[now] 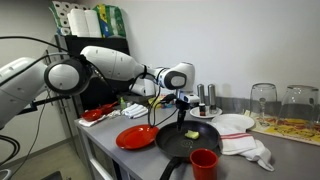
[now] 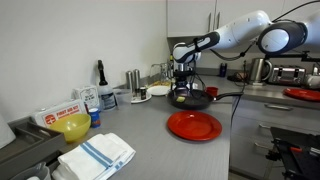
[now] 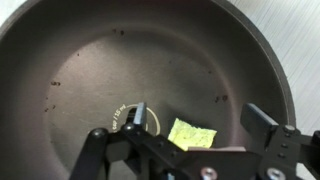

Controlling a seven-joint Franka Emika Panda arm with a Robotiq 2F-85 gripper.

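A dark frying pan (image 1: 172, 141) rests on the counter, and a small yellow-green sponge-like piece (image 3: 190, 135) lies inside it. My gripper is open above the pan, its two fingers well apart with nothing between them. In the wrist view the yellow piece shows near the lower middle, between the fingers' lines and partly covered by the gripper's body. From the first exterior view, the gripper hangs over the far part of the pan, behind the yellow piece.
A red plate (image 1: 137, 136) lies left of the pan. Close to its right front stands a red mug (image 1: 204, 164). White cloth (image 1: 238, 143), a white plate (image 1: 233, 122) and upturned glasses (image 1: 264, 98) are to the right. Counter space just left of the red plate (image 2: 195, 126) is clear in the second exterior view.
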